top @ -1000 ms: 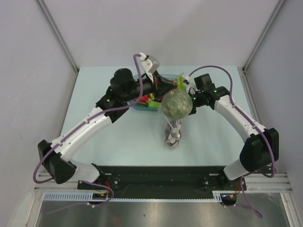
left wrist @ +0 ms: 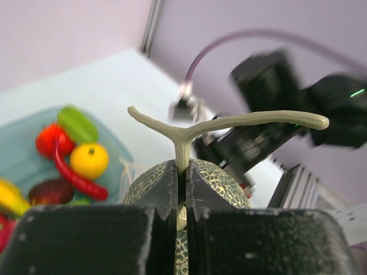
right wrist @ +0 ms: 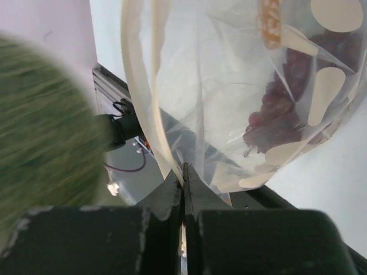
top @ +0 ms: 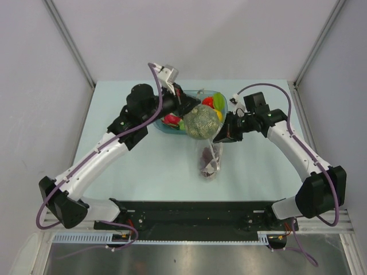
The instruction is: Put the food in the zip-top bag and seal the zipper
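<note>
A netted melon (top: 202,121) hangs by its stem (left wrist: 182,137) from my left gripper, whose fingers are shut on that stem. Below and to the right of it, my right gripper is shut on the edge of the clear zip bag (right wrist: 200,86), which has dark grapes (right wrist: 278,106) inside. In the right wrist view the blurred green melon fills the left side, beside the bag's opening. In the top view the bag stands in front of the bowl, partly behind the melon.
A blue bowl (top: 166,127) at the back holds several fruits and vegetables, among them a red chilli (left wrist: 80,183) and an orange (left wrist: 90,160). The table is clear at both sides and in front of the bag.
The left arm with the melon is now a little left of where it was a second ago. The right gripper has shifted slightly.
</note>
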